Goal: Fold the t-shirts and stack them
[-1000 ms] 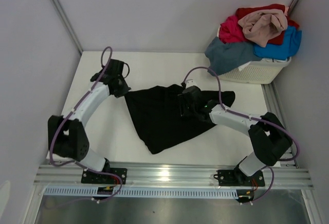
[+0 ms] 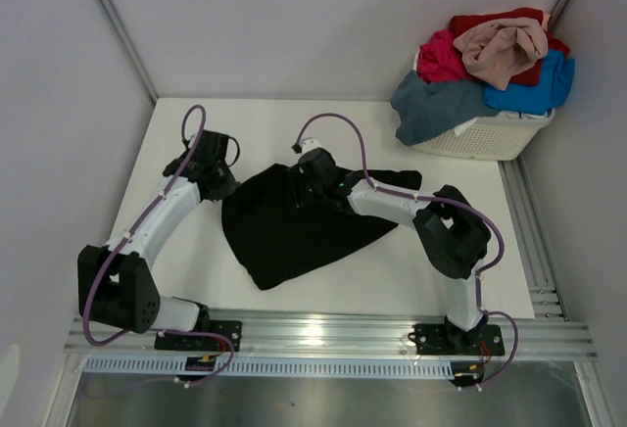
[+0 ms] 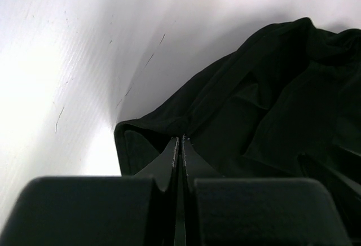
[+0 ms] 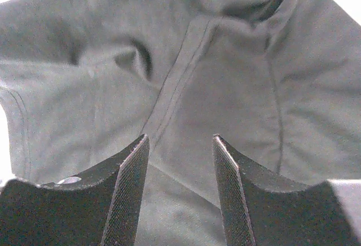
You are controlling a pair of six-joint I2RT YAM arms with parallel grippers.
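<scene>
A black t-shirt lies spread and wrinkled across the middle of the white table. At its upper left corner my left gripper is shut on the cloth; in the left wrist view the fingertips meet on a folded edge of the shirt. Over the shirt's upper middle hangs my right gripper. Its fingers stand apart in the right wrist view, with no cloth pinched between them. Beneath them the shirt shows seams and a raised fold. The right arm covers part of the shirt's right side in the top view.
A white laundry basket heaped with several coloured garments stands at the back right corner. Bare table shows along the back edge, and more lies free in front of the shirt.
The left gripper and the shirt have shifted left and slightly toward the front. My right gripper has travelled left across the shirt.
</scene>
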